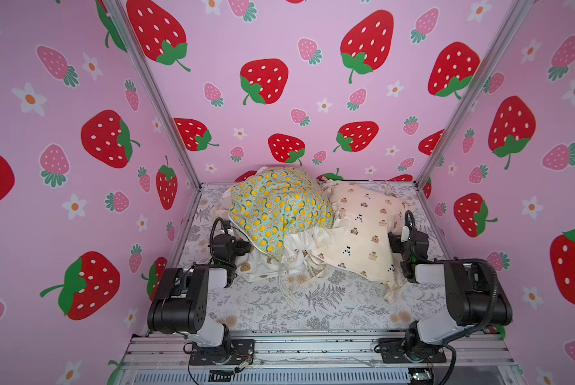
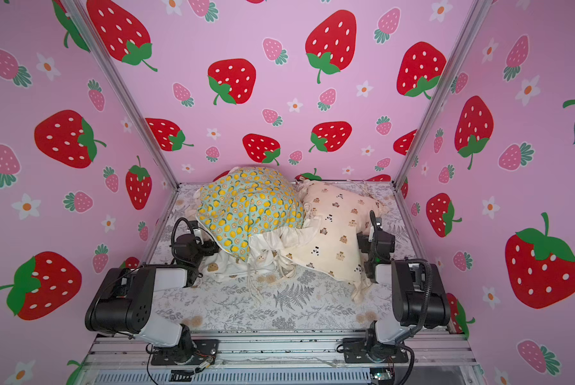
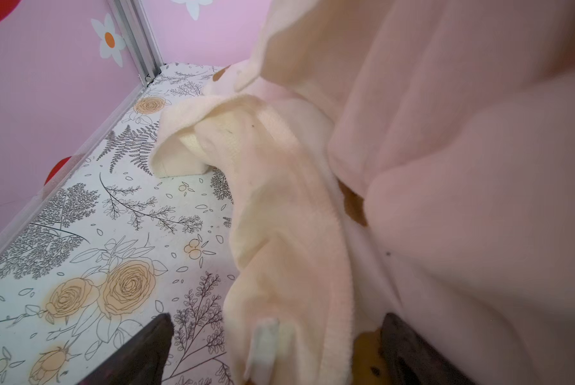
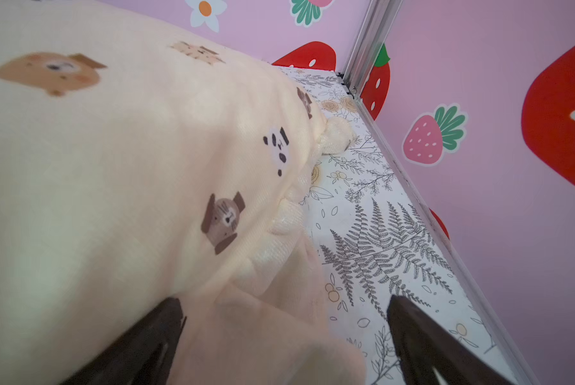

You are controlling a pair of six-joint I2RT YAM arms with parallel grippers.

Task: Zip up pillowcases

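Note:
A cream pillow with small animal prints [image 1: 364, 227] lies on the right of the table, plump and filled. Beside it on the left rests a green pillow with lemon prints [image 1: 277, 199], partly on top of pale cloth [image 1: 261, 264]. Both my grippers are open. The left gripper stands at the left edge of the pile, with a cream fabric edge [image 3: 281, 237] running between its spread fingers. My right gripper is at the right side of the cream pillow, and a loose fold of its fabric [image 4: 268, 340] lies between the fingers. I cannot make out a zipper.
The front of the patterned table [image 1: 325, 298] is clear apart from trailing ties [image 1: 285, 288]. Pink strawberry walls [image 1: 364, 77] close off the back and both sides, near each arm.

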